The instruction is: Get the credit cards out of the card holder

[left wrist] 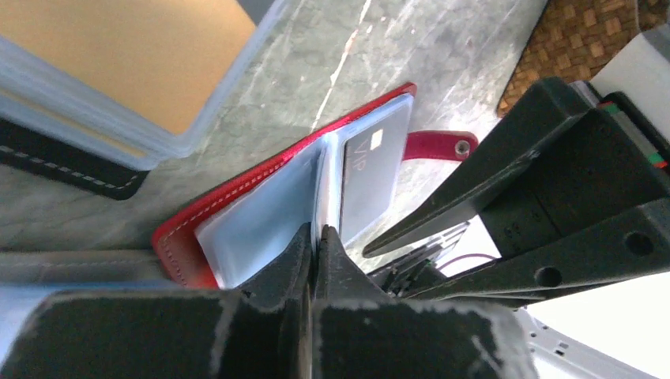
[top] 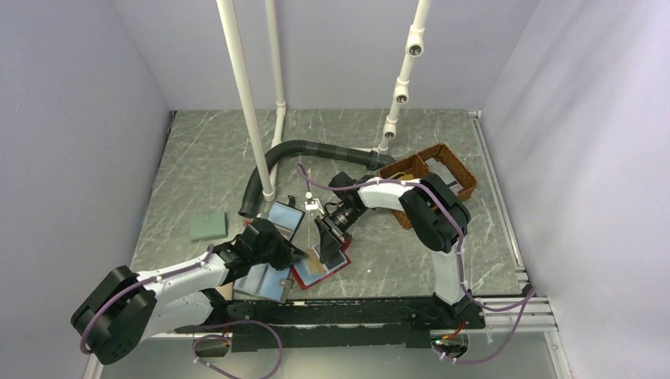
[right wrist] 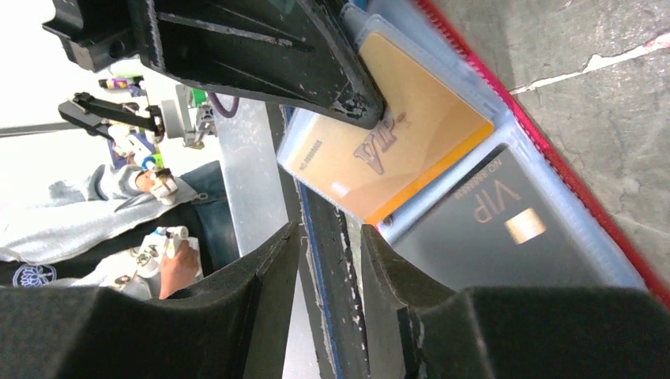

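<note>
The red card holder [left wrist: 190,225] [top: 341,267] lies open on the table, holding clear sleeves with a grey VIP card [left wrist: 367,174] [right wrist: 490,229] and a gold VIP card [right wrist: 411,142]. My left gripper is shut over the middle sleeves; any thin sheet between its fingertips is unclear. In the right wrist view, the left gripper's black finger rests over the gold card. My right gripper [top: 332,241] is part open above the holder, with nothing visible between its fingers.
Open card holders [top: 269,284] lie left of the red one, a green holder [top: 207,225] farther left. A wicker basket [top: 466,178] stands at back right behind the right arm; a black hose [top: 316,150] lies across the back. The right-front table is clear.
</note>
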